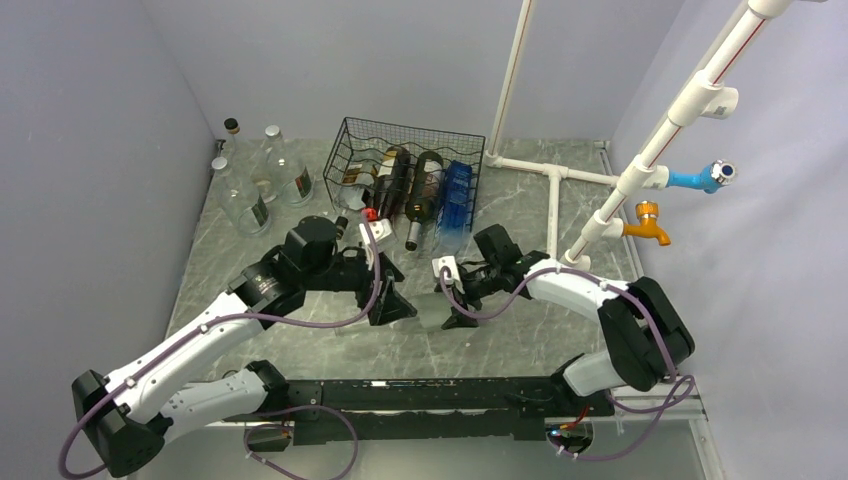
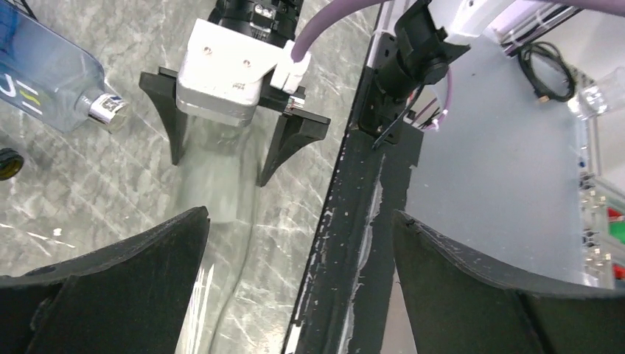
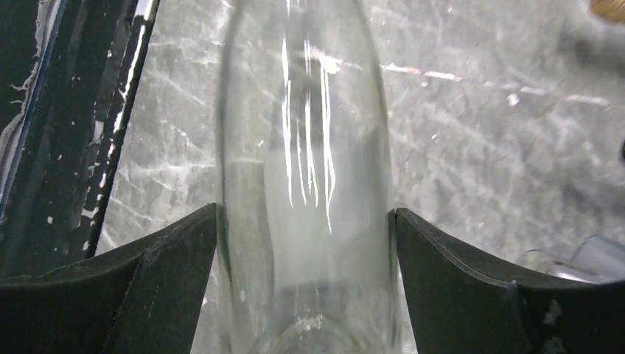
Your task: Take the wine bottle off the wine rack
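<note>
A clear glass bottle lies between my right gripper's open fingers, which flank it closely; in the left wrist view it (image 2: 221, 184) stretches below my left gripper. My left gripper stands open above the counter near the bottle's far part. The black wire wine rack (image 1: 338, 150) at the back holds dark bottles (image 1: 424, 195) and a blue bottle (image 1: 455, 190), whose clear neck end points forward.
Several clear bottles (image 1: 240, 205) stand at the back left. White pipes (image 1: 553, 215) with blue (image 1: 700, 178) and orange taps (image 1: 645, 228) are on the right. The counter's dark front edge (image 1: 410, 395) runs close below the grippers.
</note>
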